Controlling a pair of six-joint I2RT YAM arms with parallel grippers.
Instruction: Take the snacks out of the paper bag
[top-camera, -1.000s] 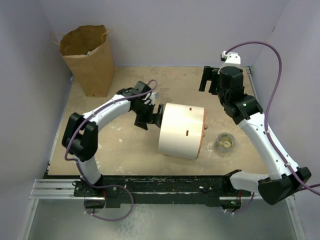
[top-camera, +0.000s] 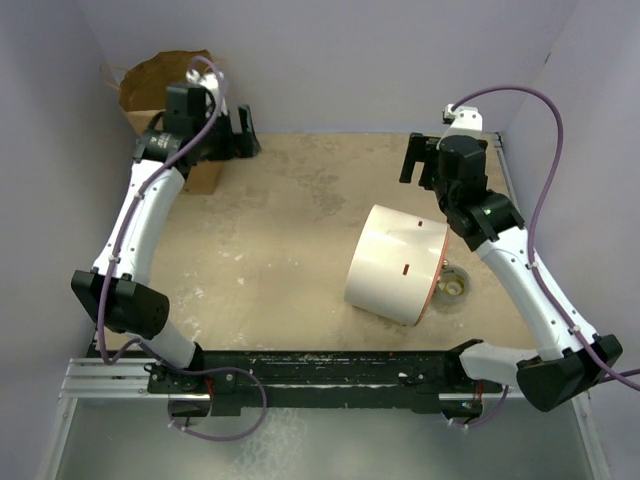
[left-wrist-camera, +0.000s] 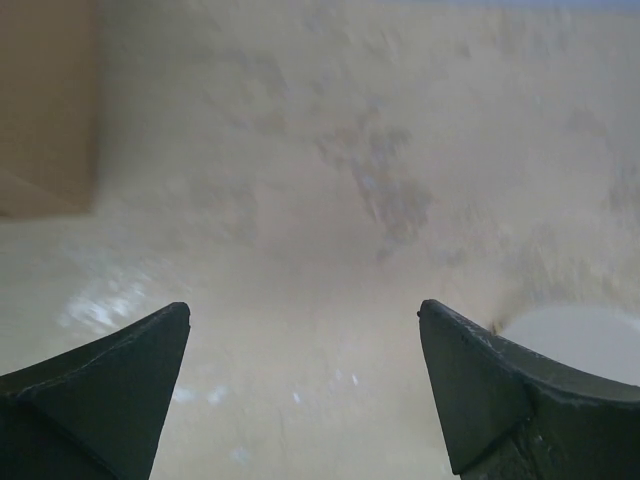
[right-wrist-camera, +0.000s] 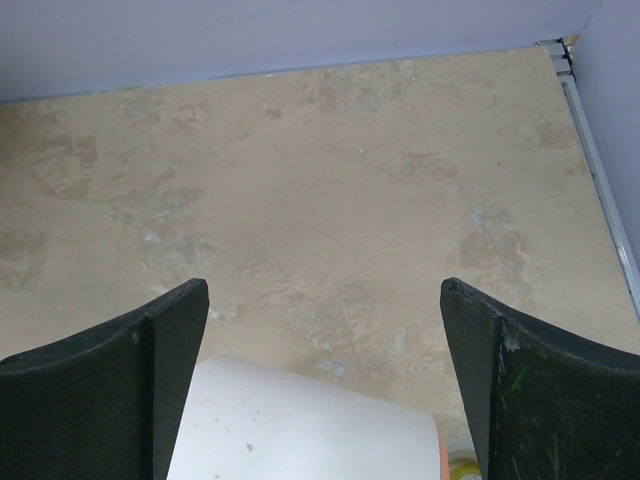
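Note:
A brown paper bag (top-camera: 160, 80) stands at the back left, partly hidden by my left arm; its contents cannot be made out. In the left wrist view the bag (left-wrist-camera: 45, 120) shows at the upper left edge, outside the fingers. My left gripper (top-camera: 228, 142) is open and blurred, just in front of the bag's right side, with nothing between its fingers. A large white cylinder (top-camera: 393, 262) with an orange rim lies on its side at centre right. Beyond its upper right end my right gripper (top-camera: 421, 162) hangs open and empty over the table.
Beside the cylinder's right end lies a small round clear container (top-camera: 453, 286), partly covered by it. Grey walls enclose the table (top-camera: 265, 270) at the back and sides. Its middle is bare.
The white cylinder has shifted right, up against the clear container. My left gripper has left the cylinder's side and swung left to the bag. The right arm has barely moved.

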